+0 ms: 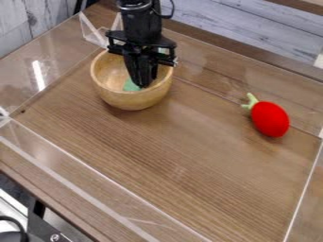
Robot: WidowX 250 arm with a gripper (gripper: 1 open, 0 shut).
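Observation:
A tan wooden bowl (127, 96) sits on the upper left of the table. My black gripper (146, 64) is over the bowl, its lower end dipping into it. A pale green item (130, 85) lies inside the bowl, partly hidden by the gripper. Whether anything is between the fingers cannot be made out.
A red vegetable toy (269, 119) with a pale green stem lies on the right. The middle and front of the wooden table (177, 180) are bare. White slatted walls border the back and left.

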